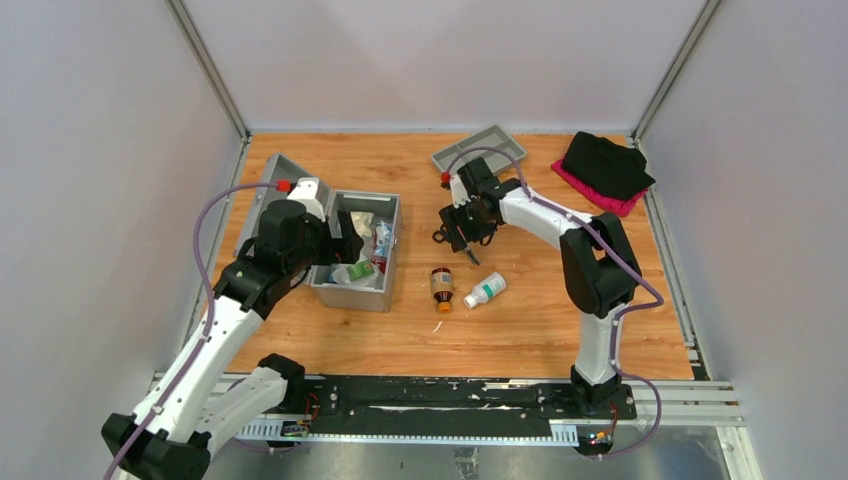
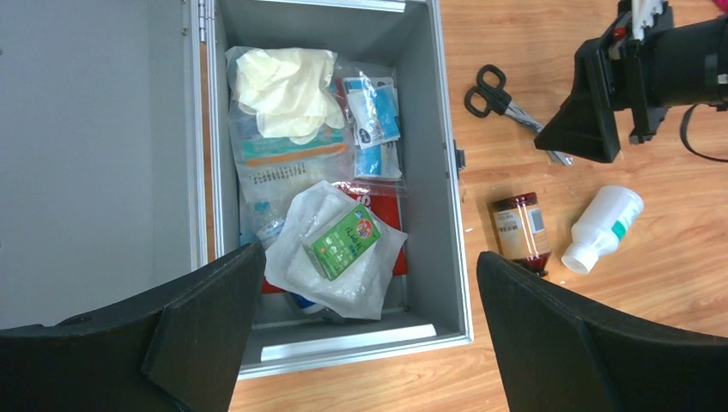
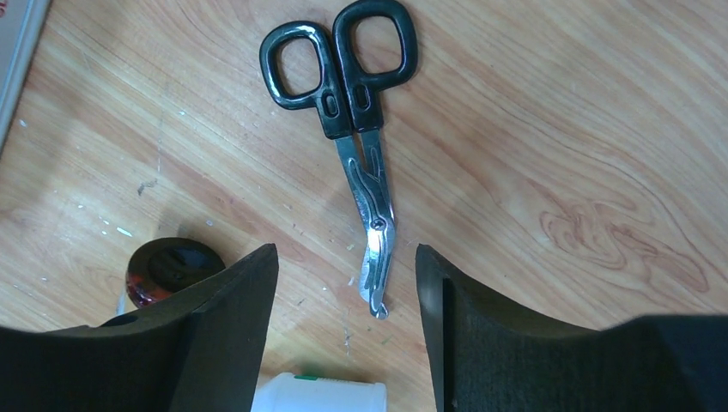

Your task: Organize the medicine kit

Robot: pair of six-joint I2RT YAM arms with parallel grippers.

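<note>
The grey medicine box (image 2: 459, 257) stands with its lid (image 2: 86, 154) folded open to the left. Inside lie bagged gloves (image 2: 288, 90), blue-white packets (image 2: 374, 124) and a white pouch with a green pack (image 2: 343, 242) on it. Over the box hangs my left gripper, open and empty. Black-handled scissors (image 3: 365, 172) lie flat on the table, and above them my right gripper stands open, blades showing between its fingers but apart from them. A brown bottle (image 2: 522, 230) and a white bottle (image 2: 603, 227) lie in front of the scissors.
A grey compartment tray (image 1: 505, 140) rests at the back of the table. Black and pink cloths (image 1: 610, 168) are stacked at the back right. Free wood (image 1: 540, 345) shows along the front and right.
</note>
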